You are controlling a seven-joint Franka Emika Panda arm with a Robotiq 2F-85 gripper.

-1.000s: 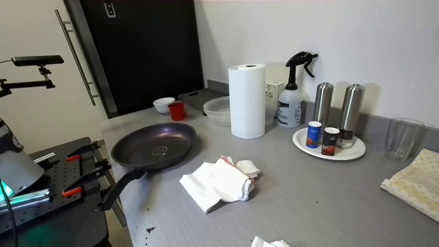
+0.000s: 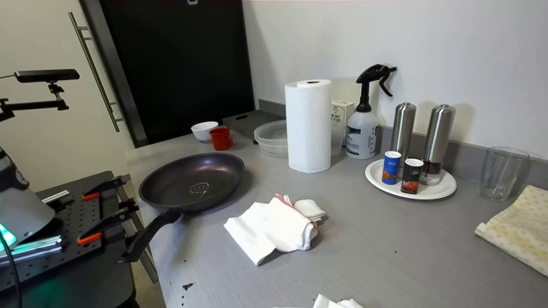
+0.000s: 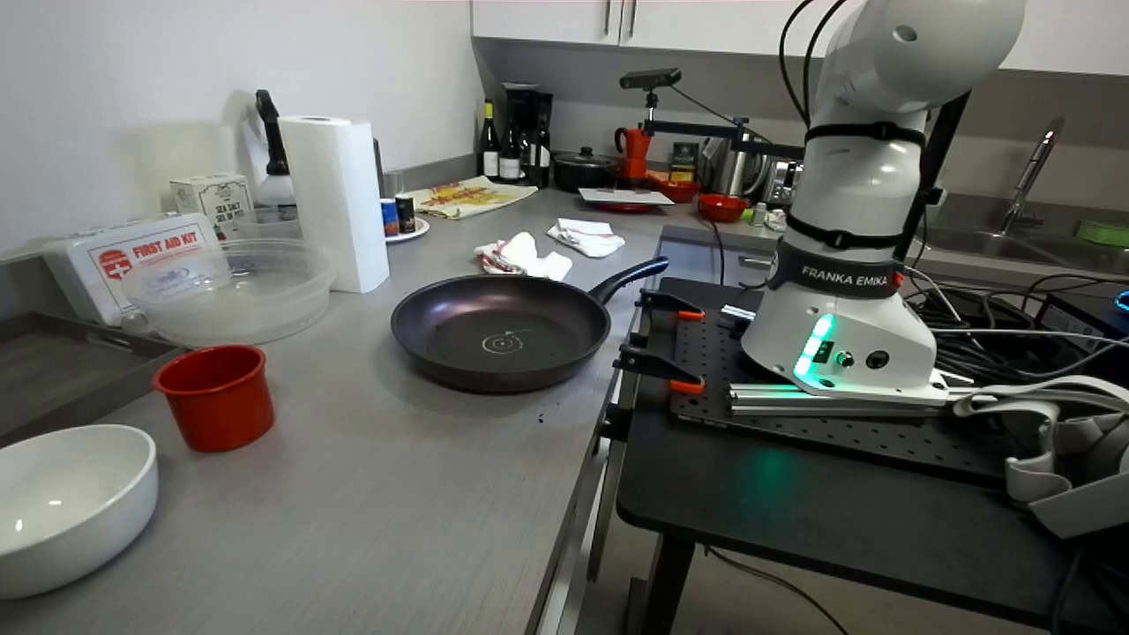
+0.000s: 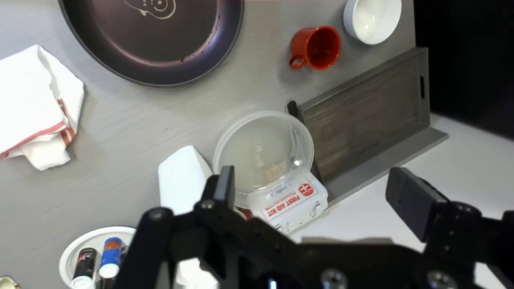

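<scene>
My gripper is open in the wrist view, its two black fingers wide apart with nothing held between them. It hangs high over the counter, and neither exterior view shows its fingers. Below the gap, at a distance, lie a clear round plastic container (image 4: 262,144) and a white first aid kit (image 4: 294,200). A dark frying pan (image 2: 192,179) rests on the counter, handle toward the robot's table. Beside the pan is a crumpled white cloth (image 2: 275,226) with red stripes. A red mug (image 2: 221,139) and a white bowl (image 2: 204,131) stand close together farther back.
A paper towel roll (image 2: 309,128) and spray bottle (image 2: 362,133) stand tall near the wall. The white plate (image 2: 377,177) carries two small shakers and two steel mills. A grey tray (image 4: 366,115) lies beside the container. Bare counter surrounds the cloth.
A small light-coloured part at the top of exterior view 1, against the black panel, has shifted right and up, mostly out of frame. The objects on the counter appear unmoved.
</scene>
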